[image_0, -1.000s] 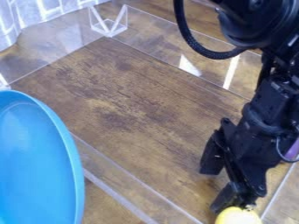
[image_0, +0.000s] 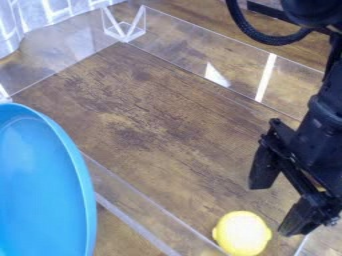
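Observation:
My black gripper (image_0: 285, 197) is at the right side of the view, its fingers open and empty, pointing down over the wooden floor. A yellow ball-like object (image_0: 242, 234), perhaps a lemon, lies on the floor at the bottom, below and left of the fingers, apart from them. A large light-blue round tray or bowl (image_0: 40, 190) fills the lower left.
Clear plastic panels (image_0: 160, 30) border the wooden surface (image_0: 147, 120) at the back and left. The middle of the surface is bare. A white curtain shows at the top left, and a black cable hangs from the arm.
My gripper has risen away from the yellow object and shifted right. The yellow object now sits further left and is more fully visible.

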